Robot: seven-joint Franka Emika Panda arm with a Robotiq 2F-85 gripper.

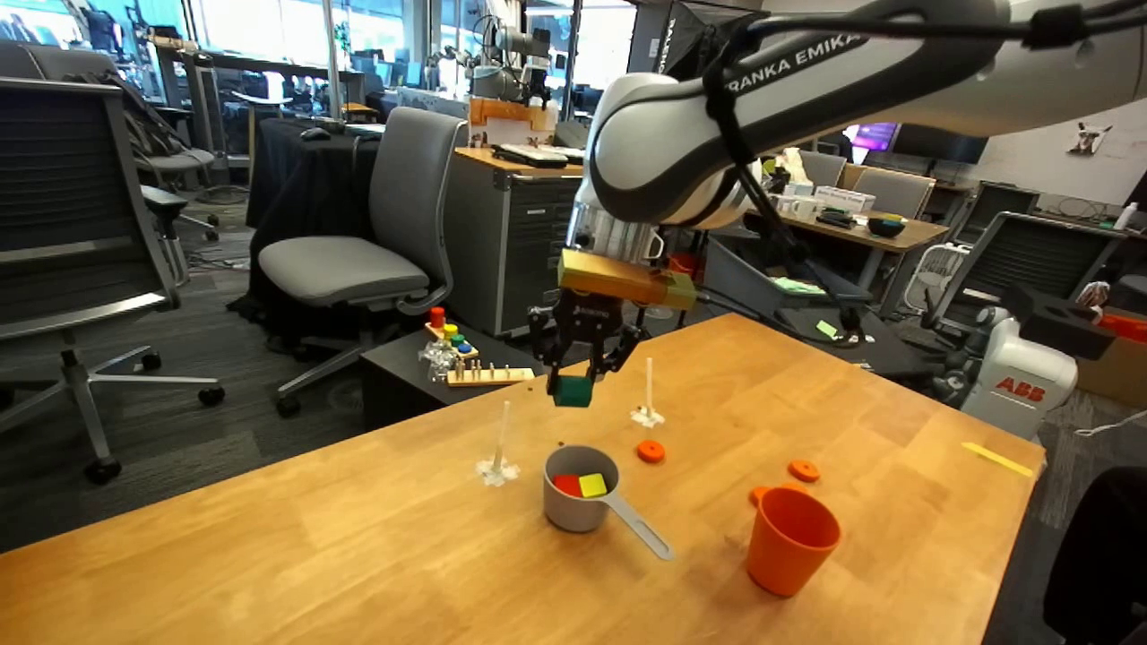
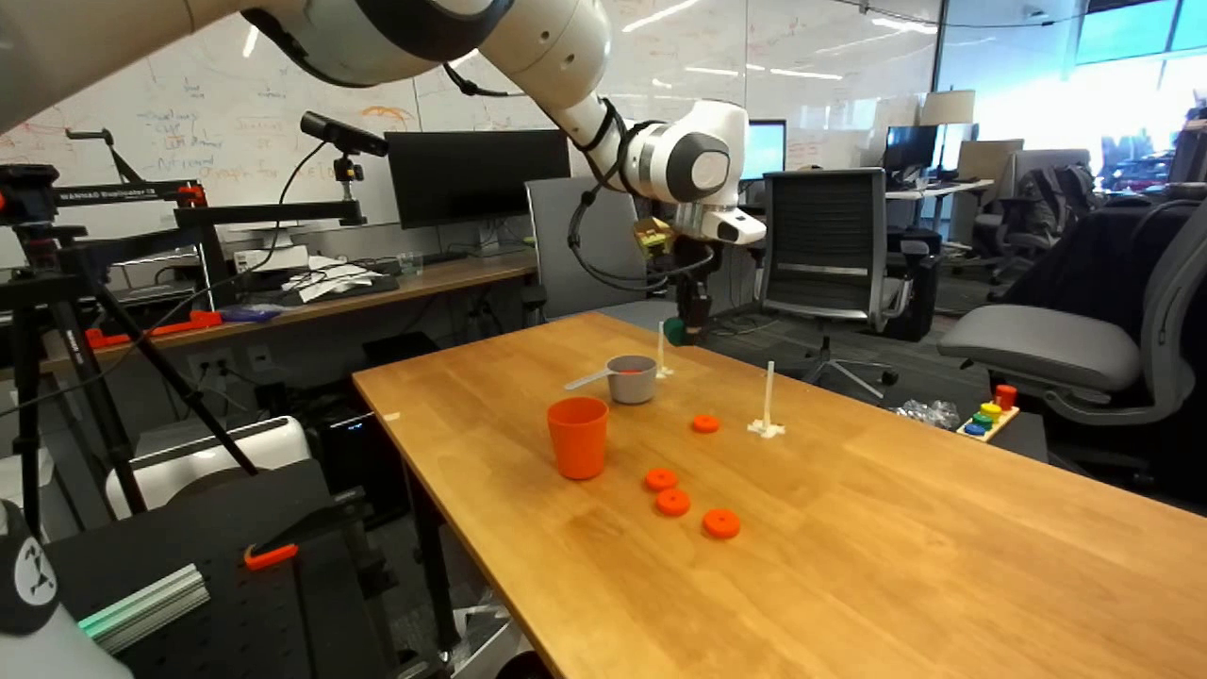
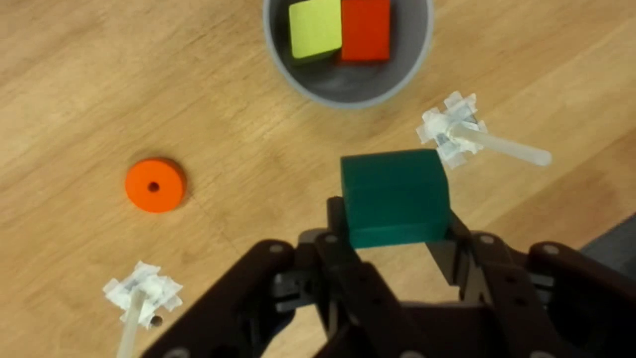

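Note:
My gripper is shut on a dark green block (image 3: 396, 197), which shows clearly between its fingers in the wrist view. In exterior view 1 the block (image 1: 573, 391) hangs above the table, higher than the grey measuring cup (image 1: 581, 518) and behind it. Inside that cup a red block (image 3: 365, 30) and a yellow-green block (image 3: 316, 29) lie side by side. The cup's handle (image 1: 642, 528) points toward the front right. From exterior view 2, the green block (image 2: 674, 330) appears just behind a white peg.
Two thin white pegs (image 1: 502, 439) (image 1: 650, 389) stand taped upright near the cup. An orange disc (image 3: 155, 185) lies between them. An orange cup (image 1: 790, 543) stands to the right, with several more orange discs (image 2: 672, 503) by it. The table's left part (image 1: 269, 559) is clear.

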